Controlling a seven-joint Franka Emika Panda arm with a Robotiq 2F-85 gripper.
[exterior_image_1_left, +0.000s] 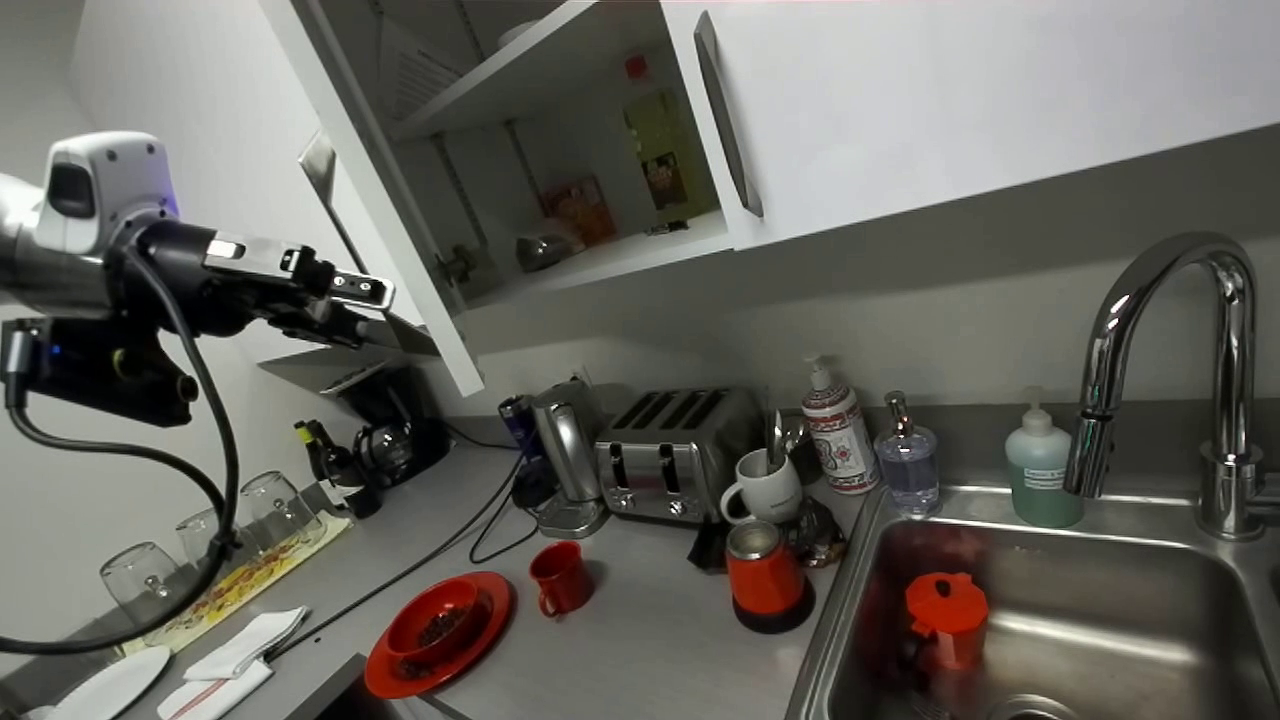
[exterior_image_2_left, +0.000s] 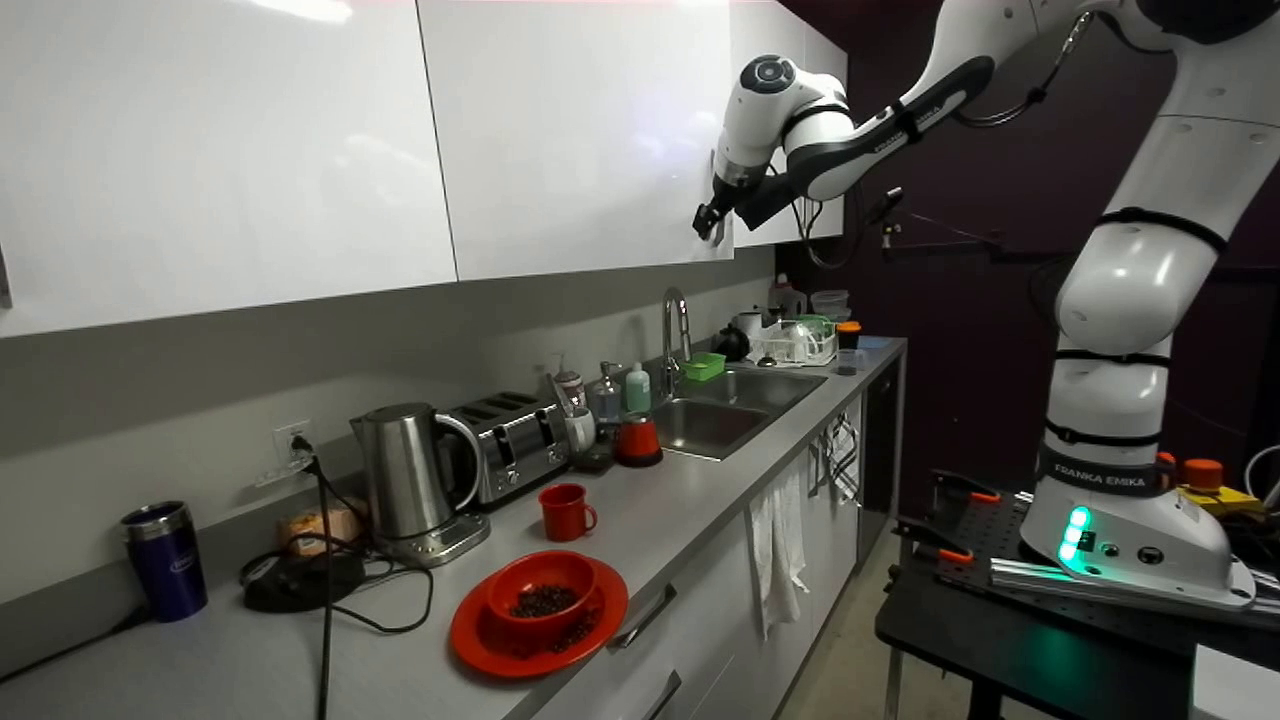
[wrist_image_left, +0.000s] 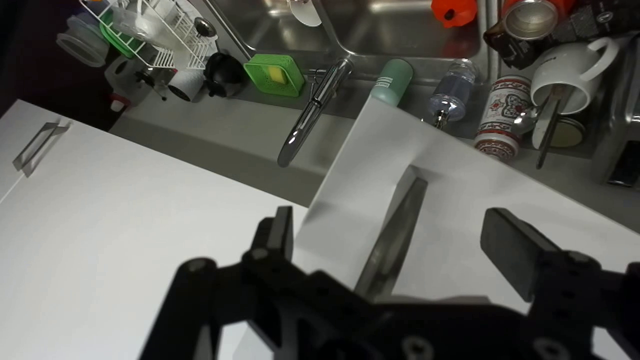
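Observation:
My gripper is open, its dark fingers (wrist_image_left: 510, 255) spread wide to either side of a metal door handle (wrist_image_left: 390, 240) in the wrist view. Whether the handle sits deep between them or just beyond the tips, I cannot tell. That handle belongs to a white cabinet door (wrist_image_left: 468, 192). From exterior view 1, the gripper (exterior_image_1_left: 374, 312) appears at the left, close to the front of a door (exterior_image_1_left: 396, 228) standing ajar. In exterior view 2 the gripper (exterior_image_2_left: 710, 222) is up against the far part of the white cabinets, beside a handle.
Below lies the counter (exterior_image_1_left: 648, 624) with a toaster (exterior_image_1_left: 678, 450), a red mug (exterior_image_1_left: 561, 577) and a red plate (exterior_image_1_left: 493, 606). The faucet (exterior_image_1_left: 1233, 384) rises at the sink. Shelves inside the cabinet (exterior_image_1_left: 564, 72) hold a few packages. Another door handle (exterior_image_1_left: 725, 108) is to the right.

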